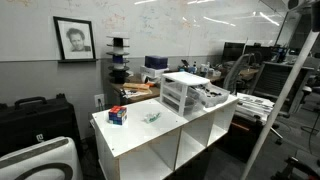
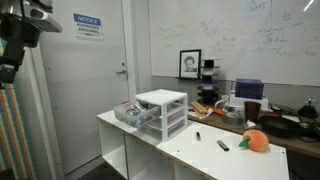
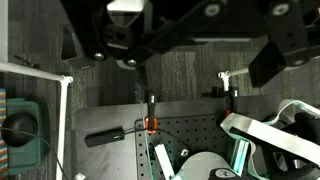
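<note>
In the wrist view my gripper is open above the floor and a black perforated plate (image 3: 190, 135), with nothing between its fingers. At the upper left of exterior view 2, the dark end of the arm (image 2: 14, 45) is high and well away from the white cabinet (image 2: 195, 152). A white drawer unit (image 2: 165, 112) stands on that cabinet beside a clear bin (image 2: 130, 114). An orange round object (image 2: 254, 140) lies toward the right end, near a dark small item (image 2: 222, 145). Exterior view 1 shows a red and blue box (image 1: 117, 115) and a small pale-green item (image 1: 152, 117) on the cabinet top.
Behind the cabinet, a dark stacked rack (image 1: 119, 60) and other items crowd a back counter. A black case (image 1: 37, 122) stands at the left. Cables and a white frame (image 3: 268, 135) surround the plate below the gripper. Part of the cabinet's front top is bare.
</note>
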